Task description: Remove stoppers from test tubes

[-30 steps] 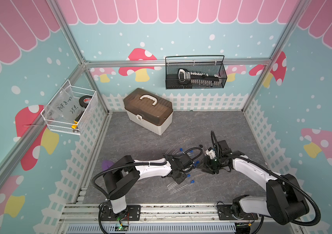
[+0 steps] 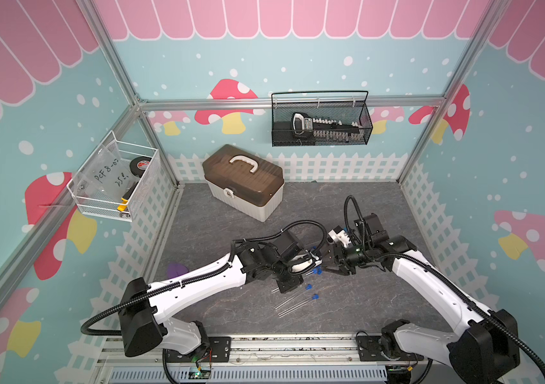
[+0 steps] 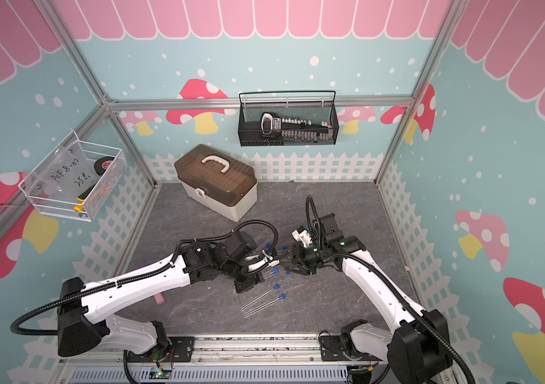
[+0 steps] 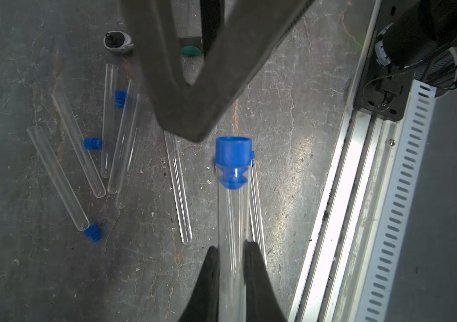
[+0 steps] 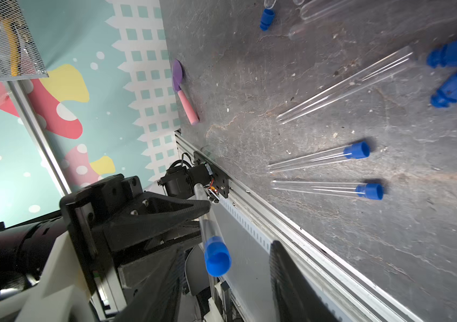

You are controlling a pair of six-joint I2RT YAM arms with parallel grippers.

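Observation:
In the left wrist view, my left gripper is shut on a clear test tube (image 4: 232,214), whose blue stopper (image 4: 233,153) is seated in its mouth. My right gripper stands open in the right wrist view, the held tube's blue stopper (image 5: 217,259) appearing in line with the gap between its fingers, untouched as far as I can see. Two stoppered tubes lie on the table, their blue caps (image 5: 356,150) in place. An uncapped tube (image 5: 346,86) rests beyond them, with loose stoppers (image 5: 455,89) near its end.
More uncapped tubes (image 4: 59,177) and loose stoppers (image 4: 93,143) are scattered over the grey table. A toolbox (image 2: 243,182) stands at the back left. A purple-and-pink spoon-like utensil (image 5: 185,102) lies near the side fence. The table's right side is mostly clear.
My left gripper has lifted and shifted, its arm stretched out further. The right arm has moved a little back and to the left, bringing the two grippers close together.

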